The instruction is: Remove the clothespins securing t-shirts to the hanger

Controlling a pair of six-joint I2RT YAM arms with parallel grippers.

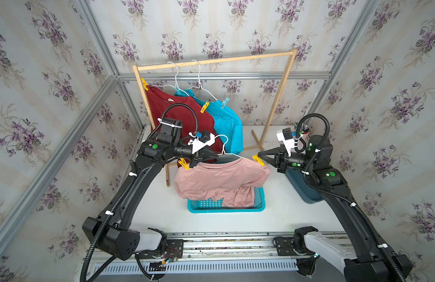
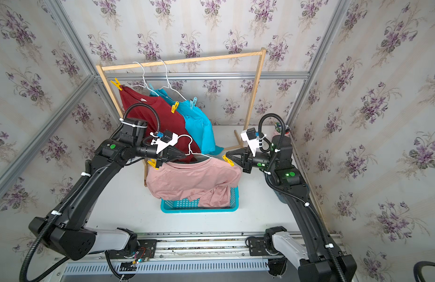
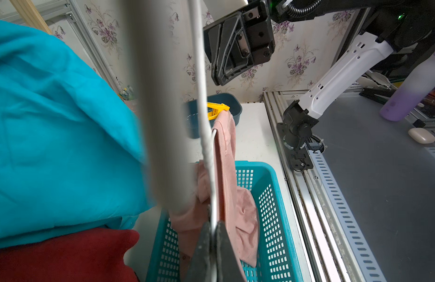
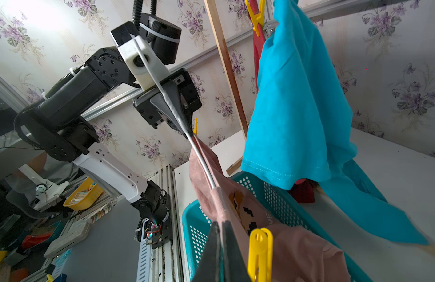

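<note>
A pink t-shirt (image 1: 222, 177) hangs on a white hanger (image 1: 233, 154) above the teal basket. My left gripper is shut on the hanger's wire. At the shirt's right end sits a yellow clothespin (image 4: 260, 253), still on the cloth. My right gripper is shut with nothing held; the clothespin lies outside its fingers, to their right in the right wrist view. A second yellow clothespin (image 1: 183, 163) is at the shirt's left end, just under my left gripper.
On the wooden rack (image 1: 217, 61) hang a dark red shirt (image 1: 177, 110) and a blue shirt (image 1: 229, 124), with more clothespins. The teal basket (image 1: 226, 209) stands beneath the pink shirt. A dark blue bin (image 1: 307, 190) is beside my right arm.
</note>
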